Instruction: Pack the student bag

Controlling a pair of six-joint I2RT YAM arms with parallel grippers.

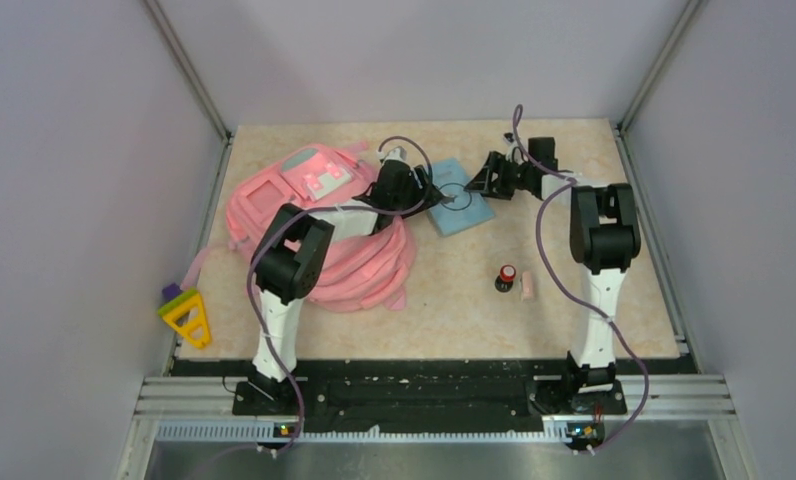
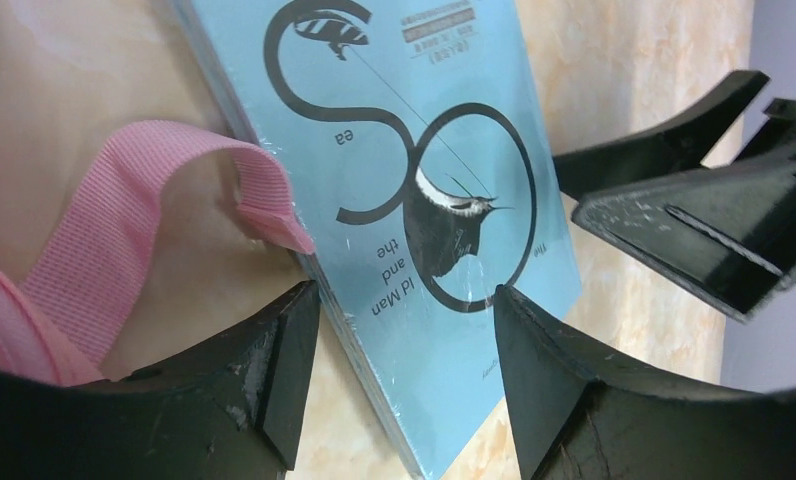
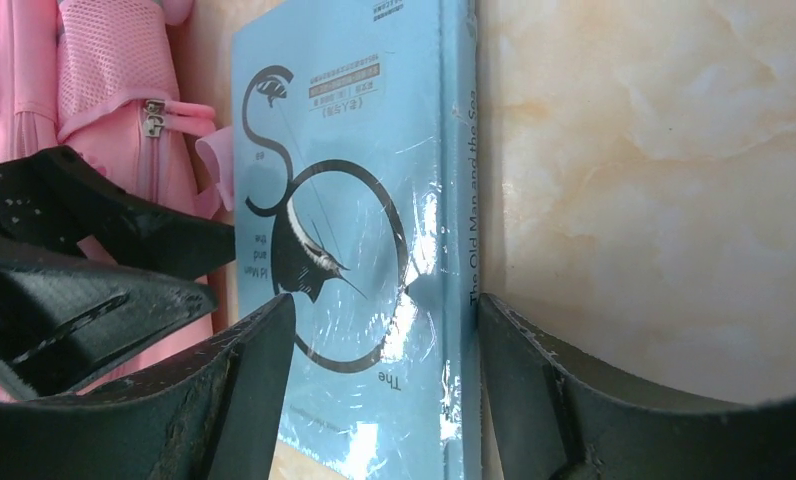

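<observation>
A light blue book lies face up on the table, right of the pink bag. My left gripper stands open at the book's left edge, one finger outside that edge and the other over the cover. From the opposite side my right gripper is open over the spine edge, its right finger close beside the spine, the left one above the cover. Whether any fingertip touches the book I cannot tell. A pink strap of the bag reaches onto the book's left edge.
A dark bottle with a red cap and a small pink item stand toward the front right. At the front left is a yellow ruler-like piece with a purple item behind it. Bare table lies front centre.
</observation>
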